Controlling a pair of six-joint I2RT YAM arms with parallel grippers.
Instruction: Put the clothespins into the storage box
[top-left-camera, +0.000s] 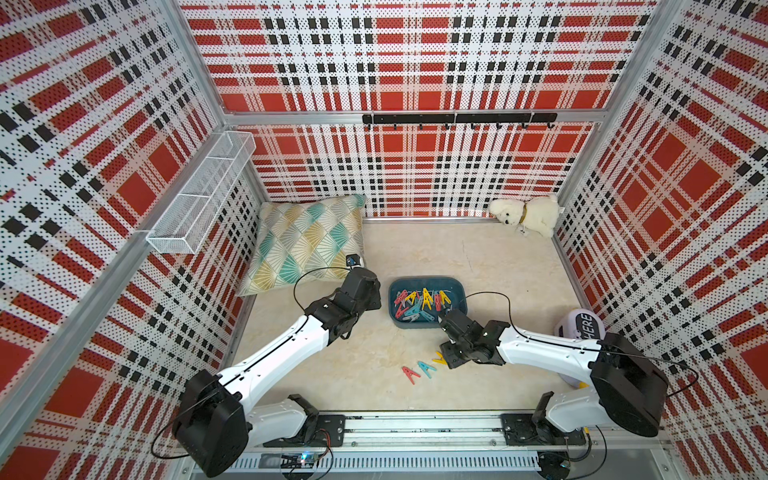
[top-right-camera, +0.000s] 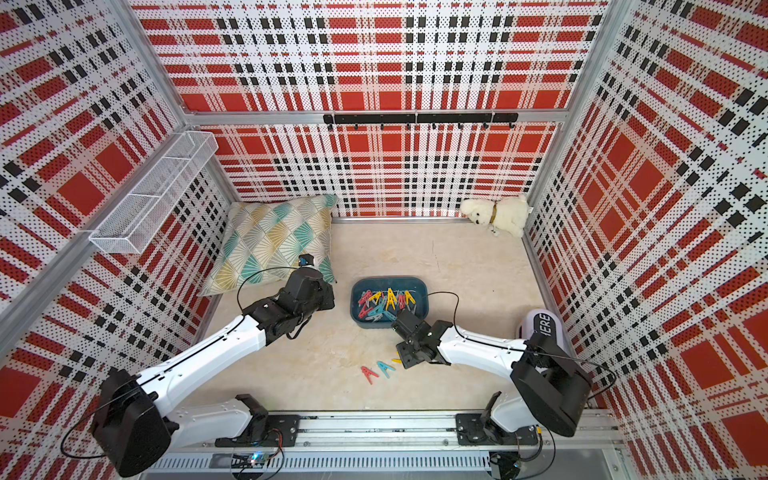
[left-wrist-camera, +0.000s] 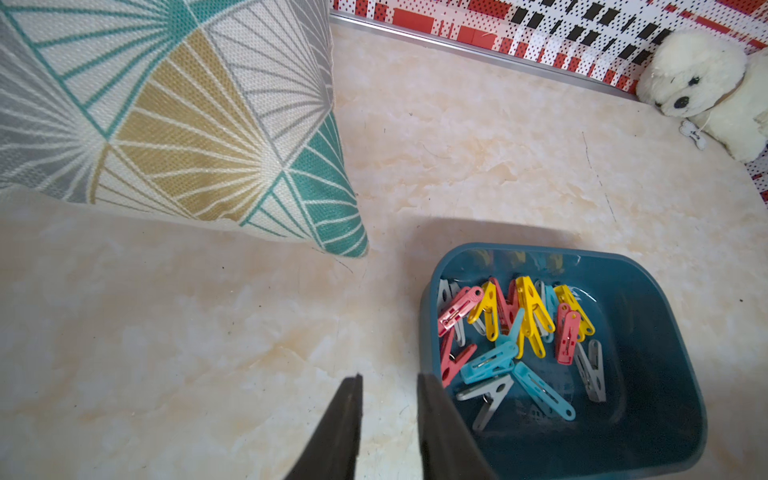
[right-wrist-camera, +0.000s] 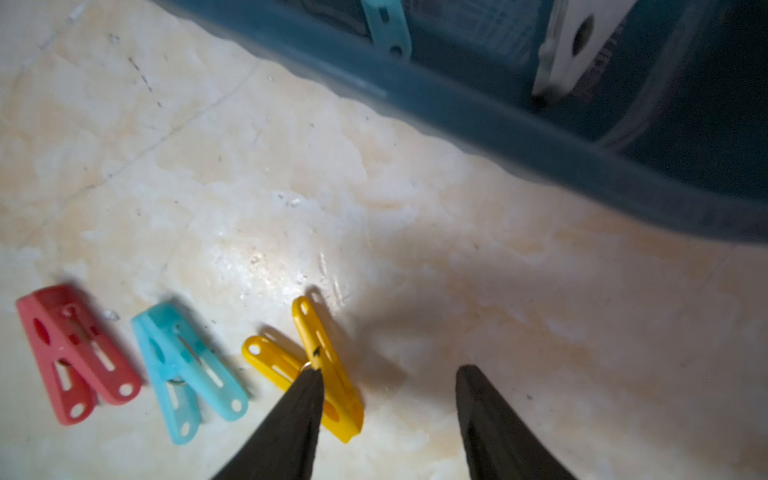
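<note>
A dark teal storage box (top-left-camera: 428, 325) stands mid-table, holding several clothespins (left-wrist-camera: 528, 320) in red, yellow, blue and grey. In front of it lie a red clothespin (right-wrist-camera: 76, 352), a blue clothespin (right-wrist-camera: 188, 368) and a yellow clothespin (right-wrist-camera: 324, 376) on the table. My right gripper is over the table by the yellow one, its fingers part open and empty; the left finger (right-wrist-camera: 300, 424) overlaps that pin's edge in the right wrist view. My left gripper hovers left of the box, part open, with nothing between its fingers.
A patterned cushion (top-left-camera: 312, 240) leans at the back left, and a white plush dog (top-left-camera: 528, 214) sits at the back right. A white container (top-left-camera: 580, 324) stands on the right. Bare table lies behind the box and left of it.
</note>
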